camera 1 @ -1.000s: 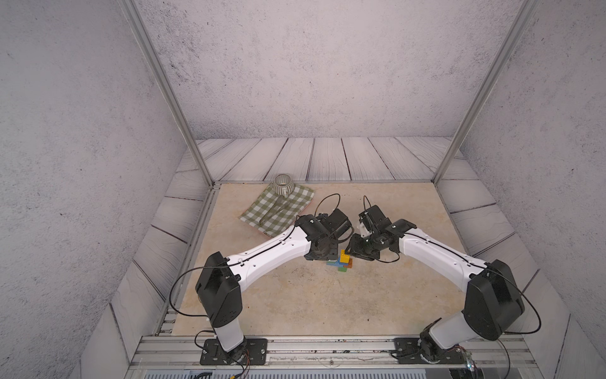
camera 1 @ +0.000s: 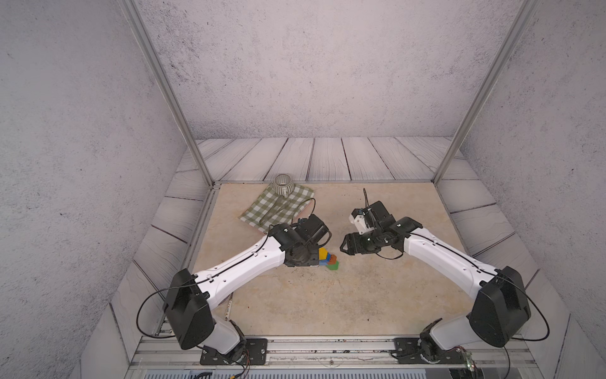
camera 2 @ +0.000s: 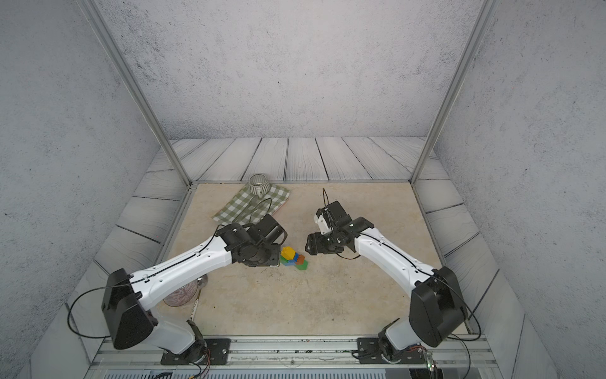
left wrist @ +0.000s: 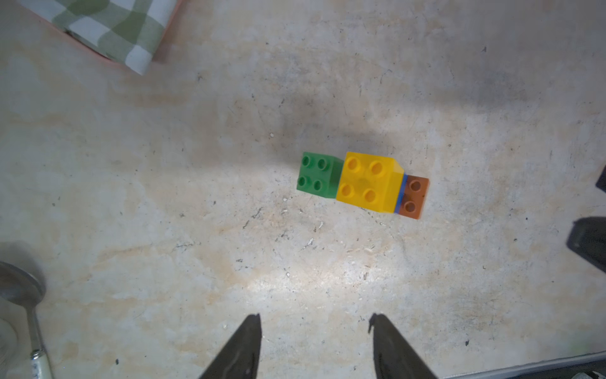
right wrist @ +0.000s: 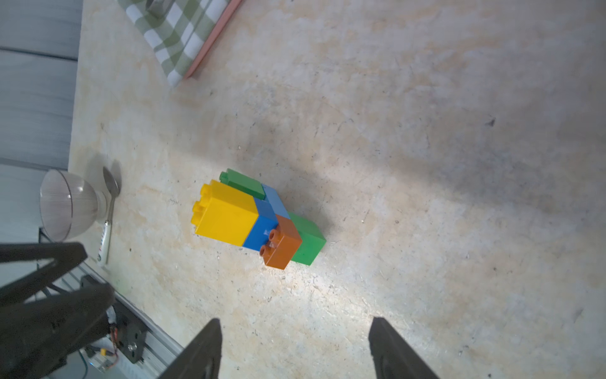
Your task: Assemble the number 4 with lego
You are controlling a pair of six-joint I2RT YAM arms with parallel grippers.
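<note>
One joined group of lego bricks stands on the table, between my two grippers. Its yellow brick (right wrist: 227, 213) sits on a blue brick (right wrist: 262, 225). An orange brick (right wrist: 281, 241) and a green brick (right wrist: 308, 240) are at one end; at the other end is a second green brick (left wrist: 318, 173), beside the yellow one. My left gripper has its fingers apart, with bare table between them. Clear of the bricks, my right gripper likewise holds its fingers apart and empty. In the top views the left gripper hides part of the group.
A checked cloth (camera 1: 265, 210) with a striped cup (camera 1: 283, 184) lies at the back left. A ladle (left wrist: 25, 284) is on the left, and a clear glass bowl (right wrist: 66, 205) stands near it. Table to the right and front is clear.
Both grippers have drawn apart from the bricks, the left one leftward and the right one slightly rightward. The brick group has shifted left and turned a little.
</note>
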